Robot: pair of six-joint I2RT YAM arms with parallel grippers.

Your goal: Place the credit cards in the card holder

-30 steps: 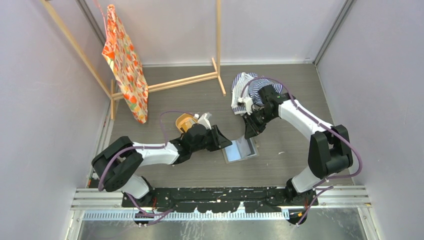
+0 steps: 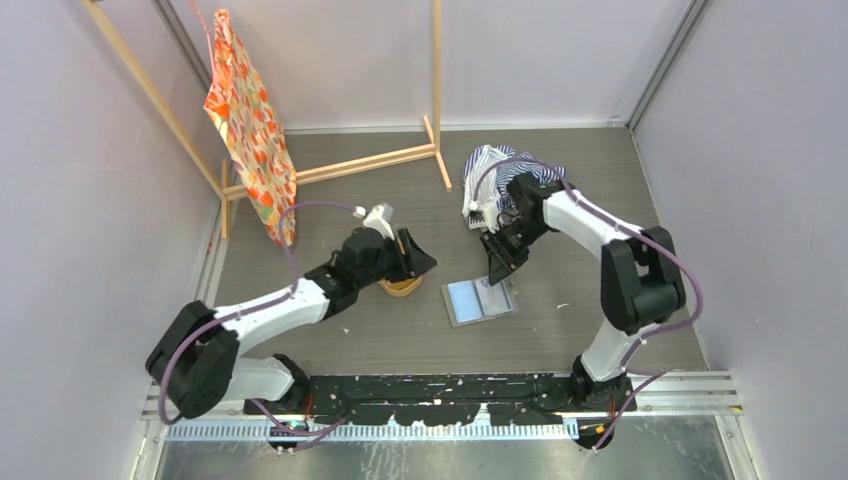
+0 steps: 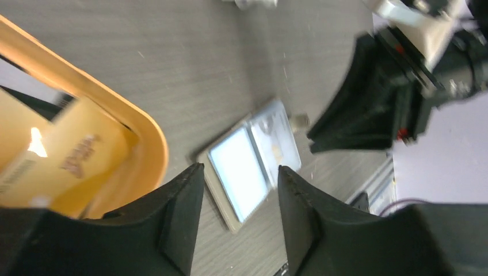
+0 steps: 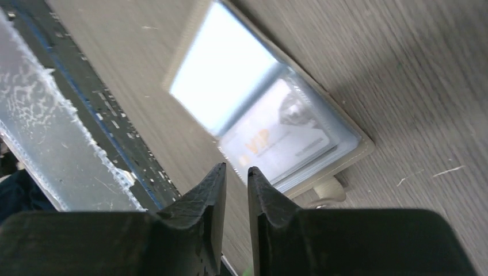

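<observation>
An open card holder (image 2: 465, 300) lies on the table, pale blue on one half, with a card marked "VIP" (image 4: 270, 135) in a clear sleeve on the other. Left of it, an orange container (image 3: 147, 141) holds cards (image 3: 86, 149). My left gripper (image 2: 420, 250) hangs over that container, part open, with nothing seen between its fingers. My right gripper (image 2: 500, 270) is just above the holder's upper right; in its wrist view the fingertips are a narrow gap apart, with nothing visible between them.
Striped cloth (image 2: 480, 170) lies behind my right arm. A wooden rack (image 2: 370, 160) with an orange patterned cloth (image 2: 255, 130) stands at back left. The front right of the table (image 2: 420, 350) is clear.
My left gripper has moved up and left, from beside the holder to over the container. My right gripper has shifted slightly, its arm changing pose.
</observation>
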